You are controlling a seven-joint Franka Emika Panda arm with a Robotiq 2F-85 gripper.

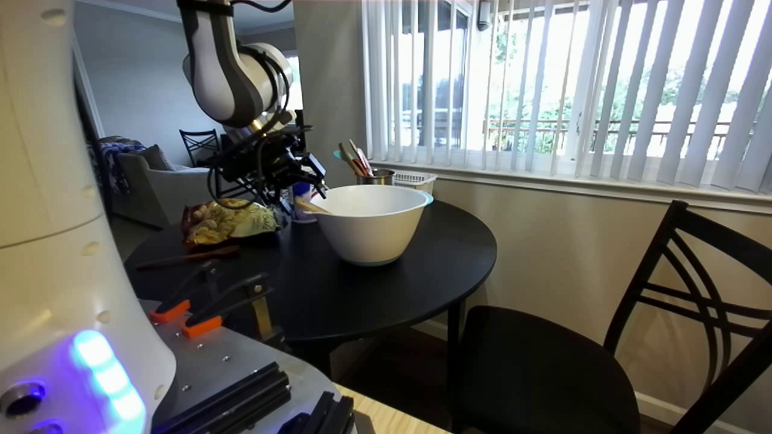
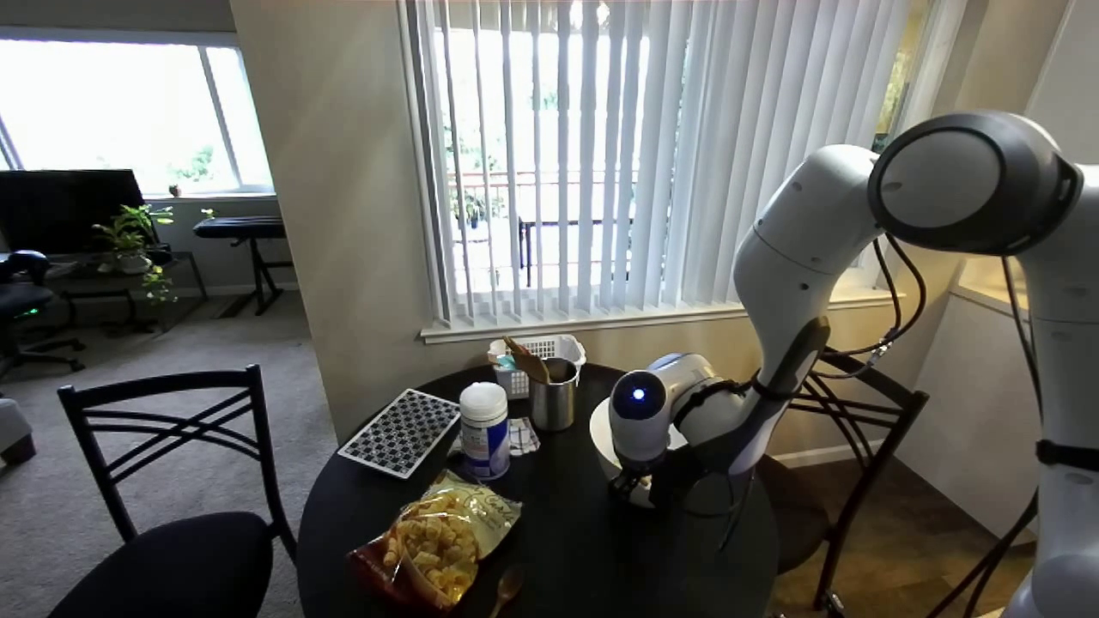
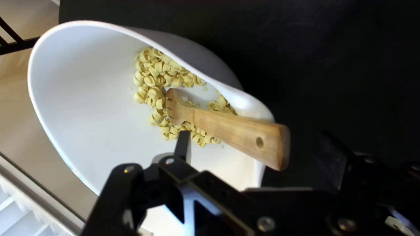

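A white bowl stands on the black round table, yellow curled pasta on its bottom. A wooden utensil leans inside it, slotted end among the pasta and handle jutting past the rim. My gripper is over the bowl's edge on that handle's side, pointing down. It is open: in the wrist view one finger shows over the bowl and the other, dark and blurred, lies beyond the handle. The handle appears between them, not gripped; its exact height below the fingertips is hard to judge.
Beside the bowl are an open snack bag, a white-and-blue canister and a metal utensil pot. A wooden spoon lies near the bag. A white basket is at the back. The table's right side is clear.
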